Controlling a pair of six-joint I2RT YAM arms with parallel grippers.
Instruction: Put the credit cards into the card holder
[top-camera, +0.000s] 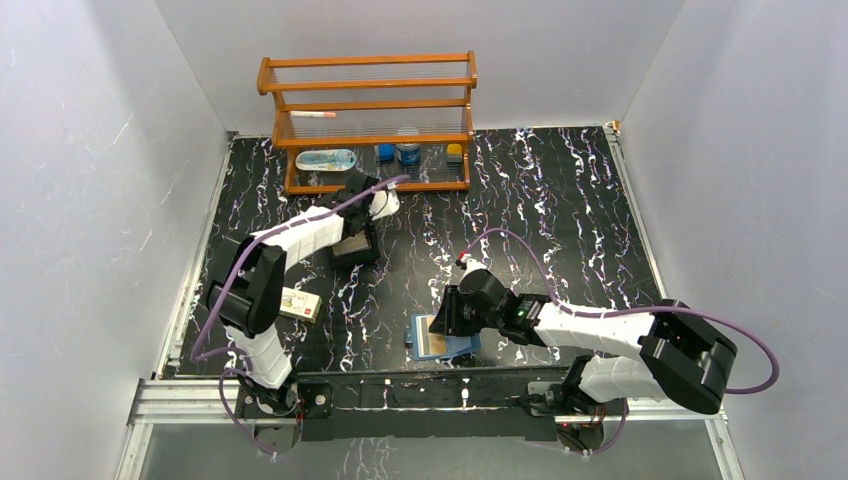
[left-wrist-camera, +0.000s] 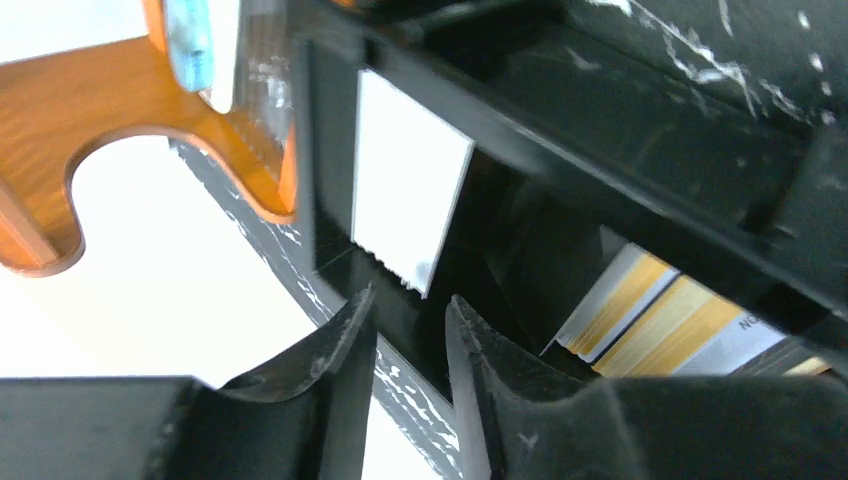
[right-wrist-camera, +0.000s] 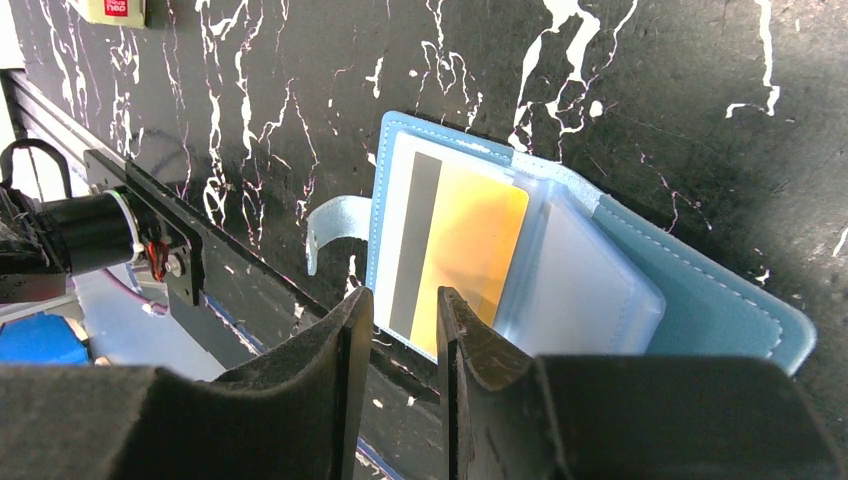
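Note:
Below my left gripper is the black box, divided into compartments. In the left wrist view, a white card leans in one compartment just beyond the fingertips. Cards with tan and white stripes lie in the compartment at right. The left fingers stand part open, with no card visible between them. Close to the near table edge, the blue card holder lies spread with its clear sleeves. A yellow, grey and white card shows in one sleeve. My right gripper hovers over that sleeve, slightly open and empty.
A wooden rack with small items stands at the back, close behind the left gripper. The pale box sits at left, near the left arm. Table on the right and back right is clear.

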